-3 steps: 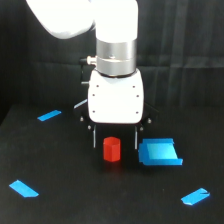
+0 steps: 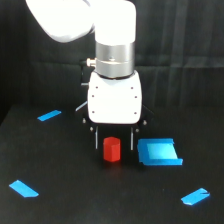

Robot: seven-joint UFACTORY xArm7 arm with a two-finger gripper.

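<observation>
A red block (image 2: 112,150) stands on the dark table near the middle of the view. Above and around it is my white gripper (image 2: 115,138), pointing down. Its two thin dark fingers are spread wide, one on either side of the block, with the right one farther from it. The gripper is open, and gaps show between the fingers and the block. Whether the fingers are level with the block in depth is hard to tell.
Right of the block lies a square outlined in bright blue (image 2: 158,161). Blue tape strips mark the table at the far left (image 2: 49,115), front left (image 2: 23,188) and front right (image 2: 195,197). The table in front is clear.
The gripper's fingers appear slightly closer together than before. The block and the blue square have not visibly moved.
</observation>
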